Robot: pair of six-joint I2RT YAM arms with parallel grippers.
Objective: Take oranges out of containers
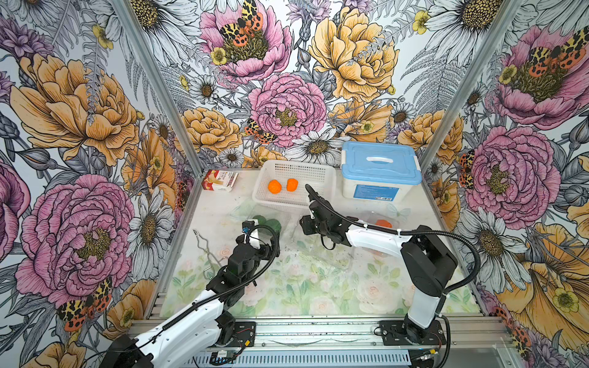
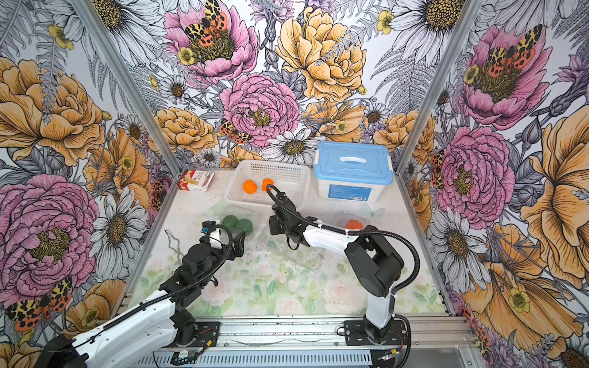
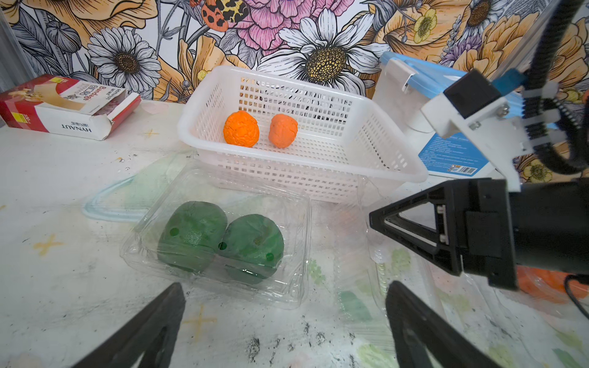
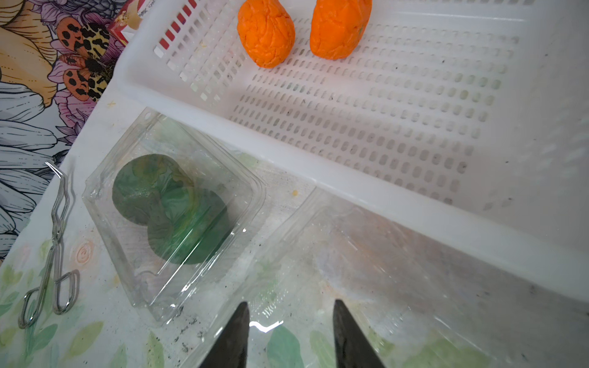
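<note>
Two oranges (image 3: 240,128) sit in a white perforated basket (image 3: 196,144) at the back. A clear container (image 3: 303,270) with two green fruits (image 3: 190,233) stands in front of it. Another orange piece (image 2: 353,225) lies in a clear container at the right, partly behind my right arm. My left gripper is open, low at the left near the green fruits' container. My right gripper hangs over clear plastic lying before the basket; whether anything is between its blurred fingers is unclear.
A blue-lidded box (image 1: 380,162) stands back right, a red-and-white carton (image 3: 67,110) back left. Metal tongs (image 4: 56,245) lie on the left of the table. The front of the table is mostly clear.
</note>
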